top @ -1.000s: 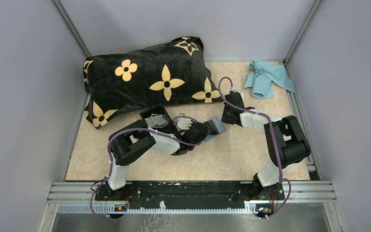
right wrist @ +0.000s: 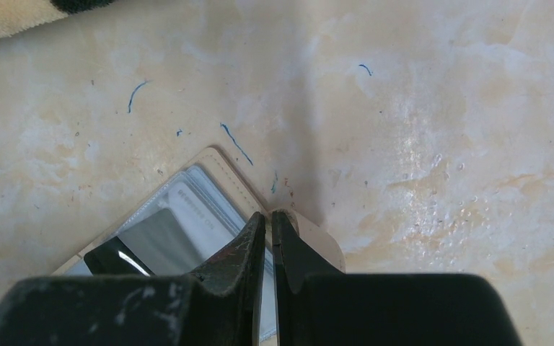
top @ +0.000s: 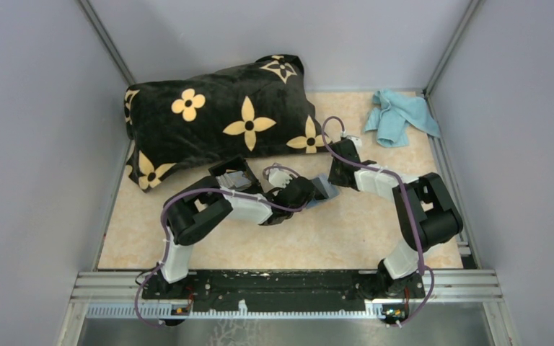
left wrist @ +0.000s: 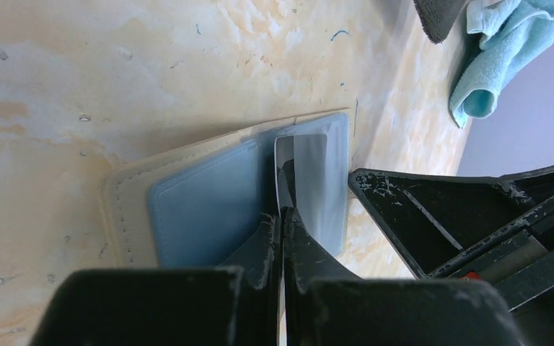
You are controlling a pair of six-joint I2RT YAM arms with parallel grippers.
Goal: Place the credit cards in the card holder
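Observation:
A pale card holder with blue-grey pockets [left wrist: 202, 191] lies on the table between my grippers. A thin card [right wrist: 155, 241], grey with a black end, rests at its clear pocket; how deep it sits inside is hard to tell. The left gripper is shut on this card's near end, its edge running down between the fingertips. At the holder's far end, the right gripper has a narrow gap between its fingers, close against the holder's beige edge. A beige flap [right wrist: 321, 238] curls beside its right finger; whether anything is pinched does not show.
At the left, partly behind the left arm, an open black box [top: 225, 167] holds a silvery card [top: 234, 180]. A black patterned cushion [top: 216, 108] fills the back left. A blue cloth [top: 397, 119] lies back right. The table's front middle is free.
The left gripper has shifted slightly to the right over the holder, covering more of the card. My right gripper has moved a little leftward.

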